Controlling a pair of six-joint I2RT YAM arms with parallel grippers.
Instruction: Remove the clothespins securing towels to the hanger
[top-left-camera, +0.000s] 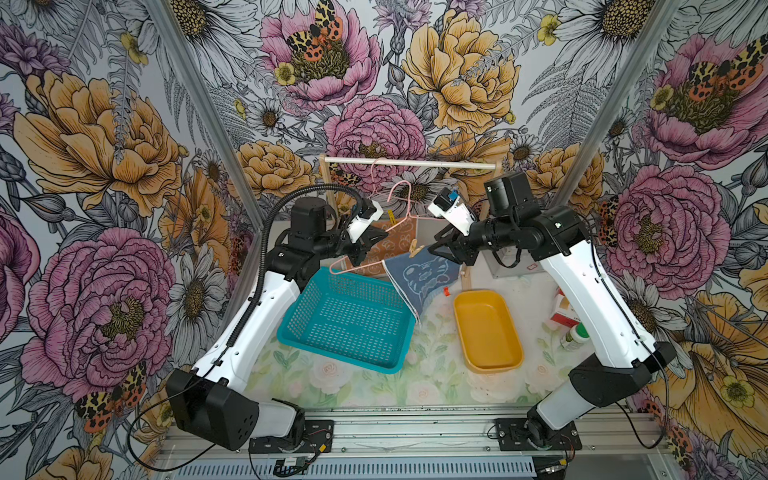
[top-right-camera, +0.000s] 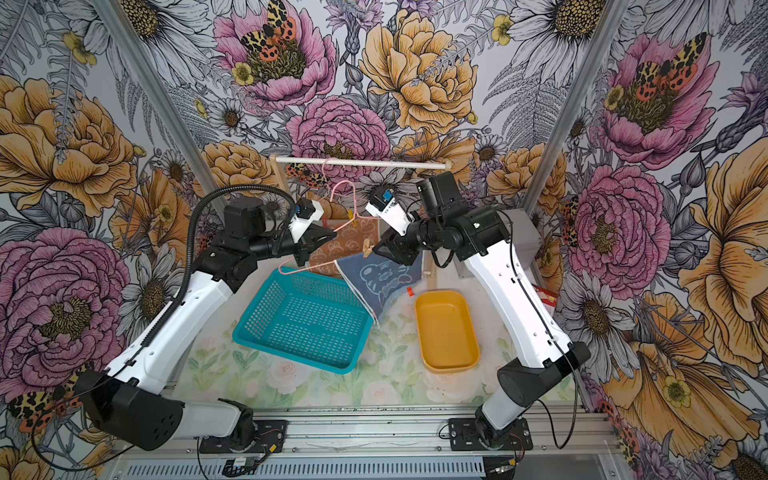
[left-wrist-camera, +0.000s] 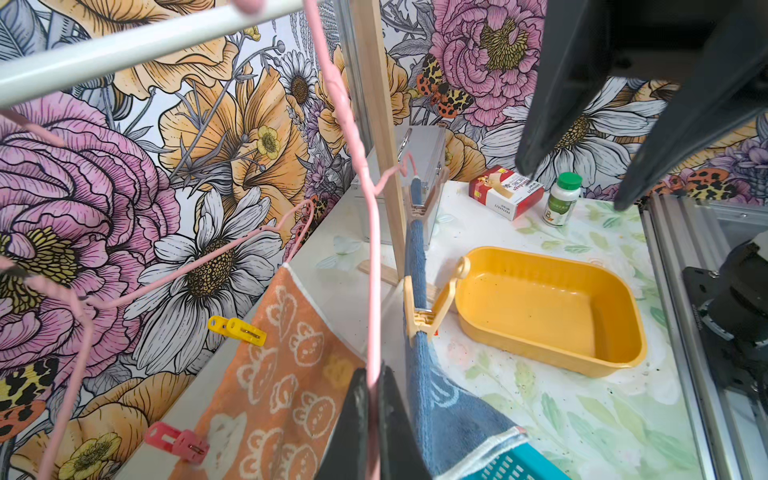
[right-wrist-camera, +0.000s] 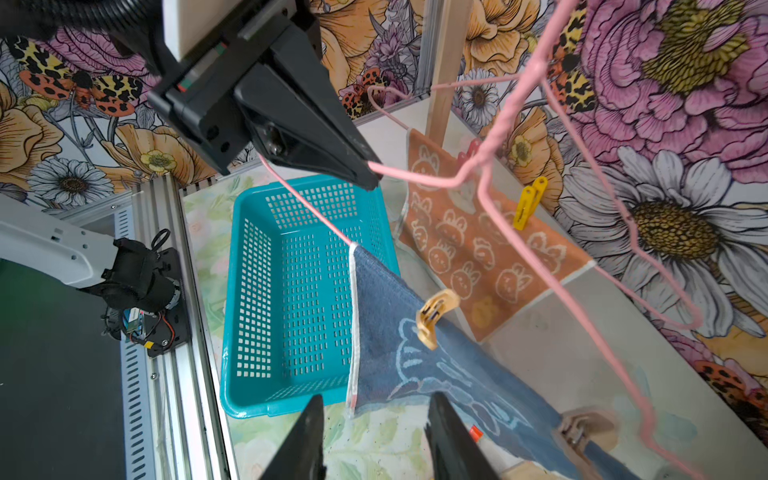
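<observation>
A blue towel (right-wrist-camera: 408, 360) hangs on a pink hanger (right-wrist-camera: 552, 280), held by a cream plastic clothespin (right-wrist-camera: 432, 316) at mid-edge and another (right-wrist-camera: 588, 424) farther along. Behind it hangs an orange towel (right-wrist-camera: 472, 264) with a yellow clothespin (right-wrist-camera: 528, 204) and a pink one (left-wrist-camera: 176, 440). My left gripper is shut on the hanger's wire, left of the clothespins. My right gripper, part open, is above and beside the blue towel's middle clothespin, its fingers empty.
A teal basket (top-left-camera: 376, 356) lies below at left, a yellow tray (top-left-camera: 488, 360) at right. A carton (left-wrist-camera: 504, 192), a green-capped bottle (left-wrist-camera: 564, 200) and a metal case stand at the back right. The hanger rail (top-left-camera: 408, 164) runs along the back.
</observation>
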